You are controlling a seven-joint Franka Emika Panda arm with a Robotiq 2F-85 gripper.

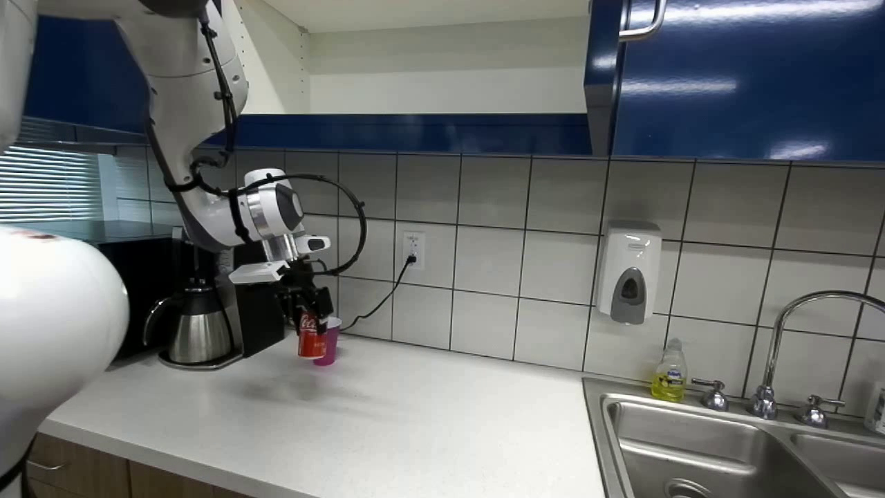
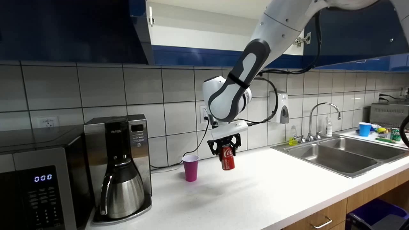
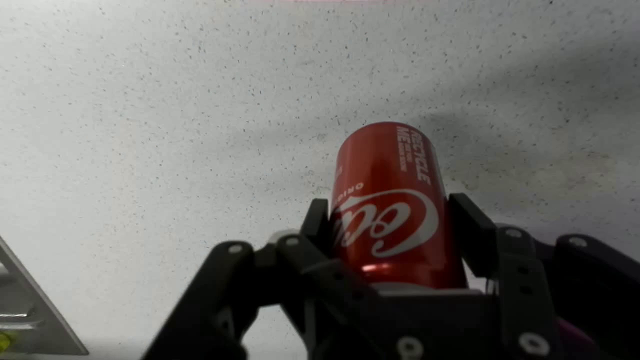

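Note:
A red Coca-Cola can (image 3: 390,198) is held between the two black fingers of my gripper (image 2: 225,148), which is shut on its sides. In exterior view 2 the can hangs above the white counter, slightly tilted, with its bottom clear of the surface. A magenta cup (image 2: 190,168) stands upright on the counter, to the left of the can in that view. From exterior view 1 the can partly covers the cup (image 1: 330,344). The upper part of the can is hidden by the gripper.
A coffee maker (image 2: 120,172) and a microwave (image 2: 42,184) stand at the left. The sink (image 1: 697,440) lies to the right, with a dish soap bottle (image 1: 668,373) at its back edge. An open cabinet (image 1: 448,75) is overhead. The middle of the counter (image 1: 431,423) is clear.

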